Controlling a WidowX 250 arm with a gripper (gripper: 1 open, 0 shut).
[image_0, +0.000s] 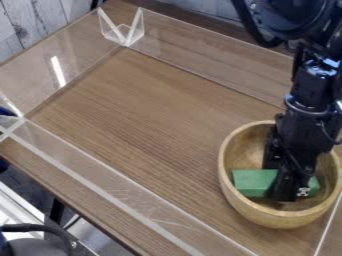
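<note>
A round wooden bowl (243, 140) stands at the right edge of the table. In it lies a green block (251, 182). My black gripper (286, 186) reaches down into the bowl from the upper right, shut on the green block; its fingertips are partly hidden among the dark parts.
The wooden table (134, 120) is clear across the middle and left. Clear plastic strips and an edging run along its far and left sides. A dark object with a hose is at the lower left corner, beside the table.
</note>
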